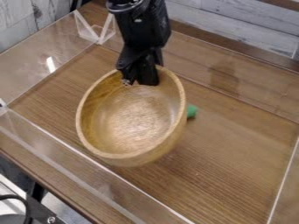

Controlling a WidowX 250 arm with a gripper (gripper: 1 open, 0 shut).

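Observation:
My black gripper [139, 70] reaches down from the top centre, shut on the upper rim of a wooden bowl [128, 118]. The bowl hangs tilted, its hollow facing the camera, over the wooden floor of the tray. A small green object [190, 112] lies just right of the bowl, partly hidden by it.
The wooden tray floor [233, 166] is clear at the right and at the left of the bowl. Clear side walls [30, 136] border the lower left, and pale walls line the top. A black cable lies at the lower left corner.

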